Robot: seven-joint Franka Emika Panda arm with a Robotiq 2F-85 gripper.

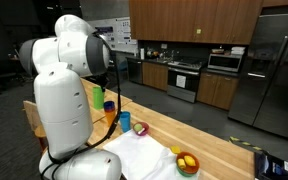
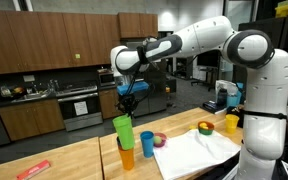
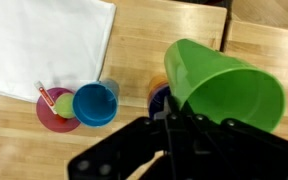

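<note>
A green cup is pinched at its rim by my gripper, which is shut on it. In the wrist view its open mouth faces up toward the camera. An orange cup with a dark blue inside is close beside it, partly covered by the green cup and the fingers. In exterior view 2 the green cup hangs just above the orange cup. In exterior view 1 the green cup shows left of the orange cup.
A blue cup stands nearby, with a pink bowl holding a green item and a stick beyond it. A white cloth covers part of the table. Farther off sits a red bowl with yellow items.
</note>
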